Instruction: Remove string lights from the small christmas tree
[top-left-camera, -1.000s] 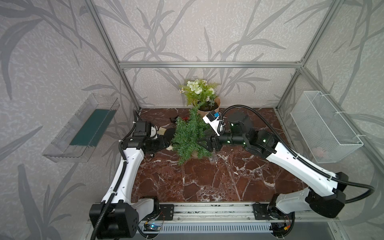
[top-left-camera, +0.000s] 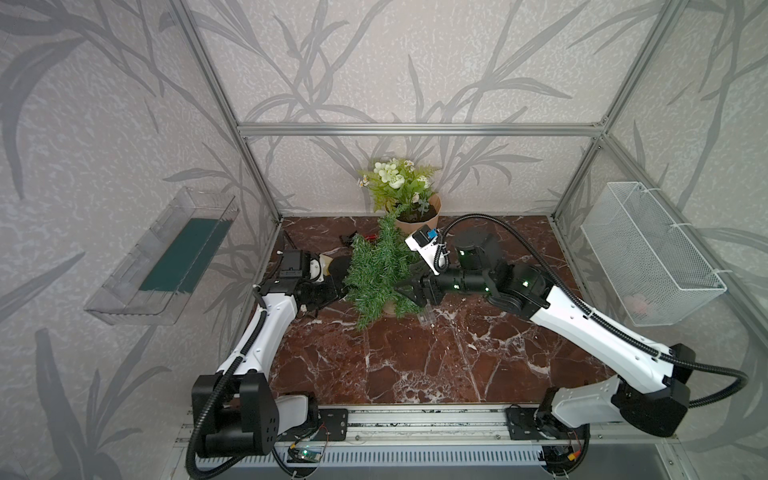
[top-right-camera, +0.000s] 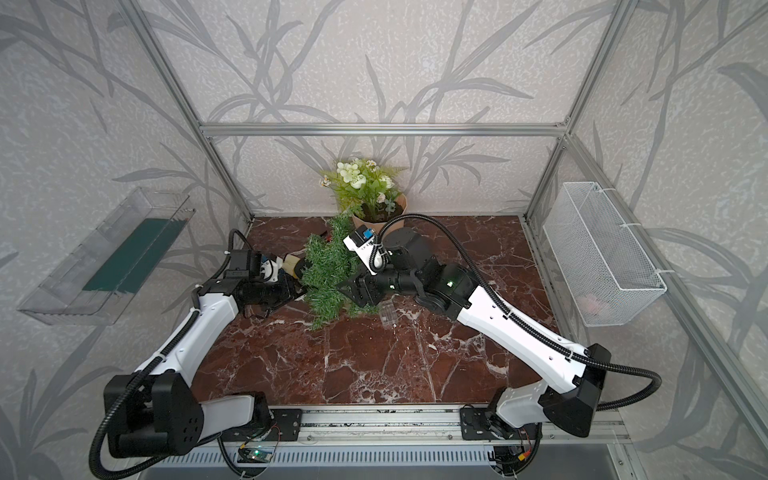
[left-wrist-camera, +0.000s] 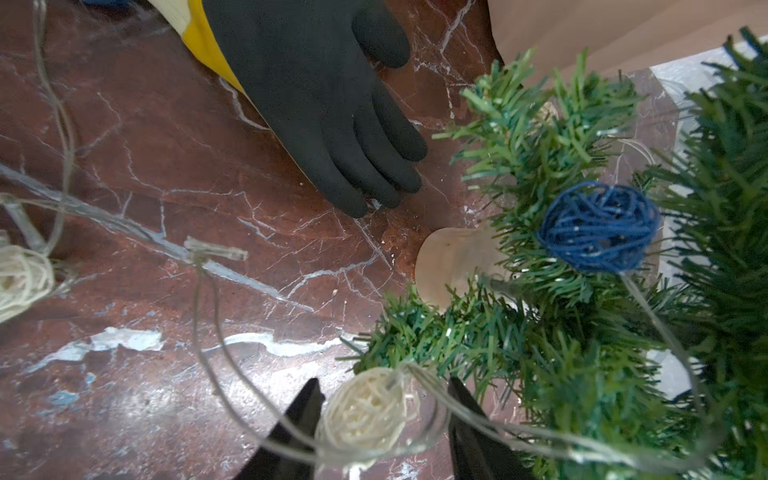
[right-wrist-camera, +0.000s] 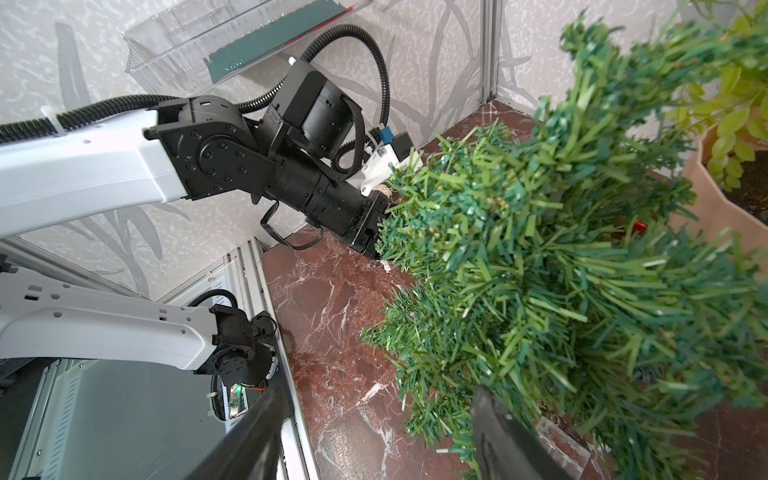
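The small tree (top-left-camera: 376, 264) stands mid-table between both grippers. In the left wrist view a clear string-light wire carries a blue wicker ball (left-wrist-camera: 598, 226) on the branches and a cream ball (left-wrist-camera: 364, 412) between the open fingers of my left gripper; another cream ball (left-wrist-camera: 20, 280) lies on the table at the left. My right gripper is at the tree's right side, its blurred fingers apart, with branches beyond them and no lights visible between.
A potted flower plant (top-left-camera: 400, 192) stands behind the tree. A black-yellow glove (left-wrist-camera: 312, 104) lies left of the tree. A clear tray (top-left-camera: 160, 256) and white mesh basket (top-left-camera: 648, 248) hang on the side walls. The front table is clear.
My left arm has moved right and slightly forward toward the tree over the last second. The right arm has barely moved.
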